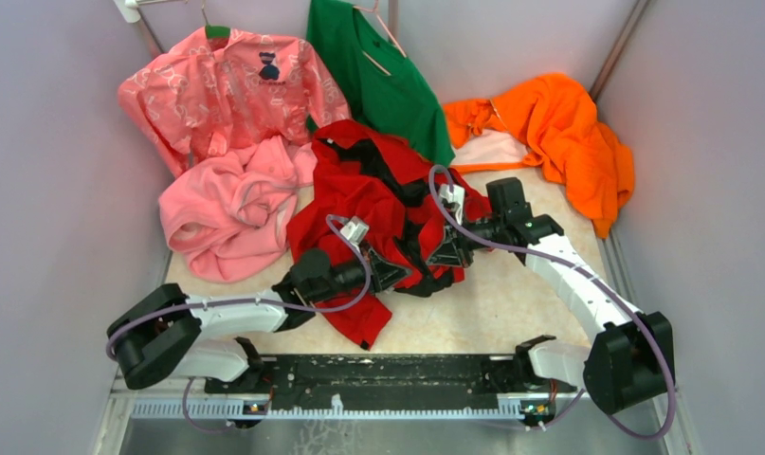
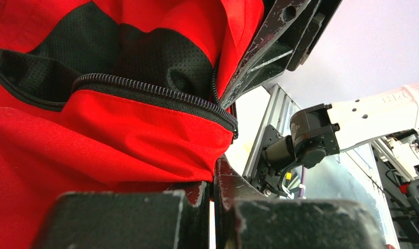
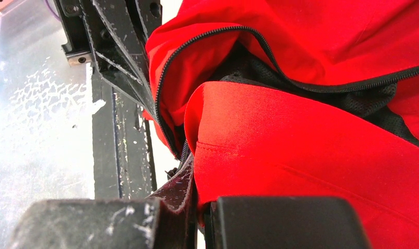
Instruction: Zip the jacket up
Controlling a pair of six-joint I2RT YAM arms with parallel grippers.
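The red jacket lies crumpled mid-table, front open, with black mesh lining showing. My left gripper and right gripper face each other over its lower front. In the left wrist view a zipper ends at a bottom piece beside the other gripper; my left gripper is shut at the red fabric below it, apparently pinching its edge. In the right wrist view my right gripper is shut on red fabric, with a zipper curving down behind it to dark hardware partly hidden by the fingers.
Pink garments lie at left, a green top hangs at the back, and an orange garment lies at right. Bare table shows at the front right, with a dark front edge.
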